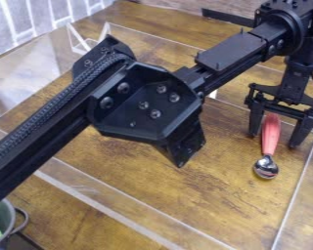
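Observation:
A scoop with a red handle (270, 137) and a shiny metal head (265, 168) lies on the wooden table at the right. My gripper (280, 122) is low over the top end of the red handle, its black fingers apart on either side of it and open. Whether they touch the handle cannot be told from this view.
My black arm crosses the view from lower left to upper right, hiding much of the wooden table (146, 195). Clear plastic edges border the work area. A container (0, 223) with something green sits at the lower left corner. The lower middle of the table is clear.

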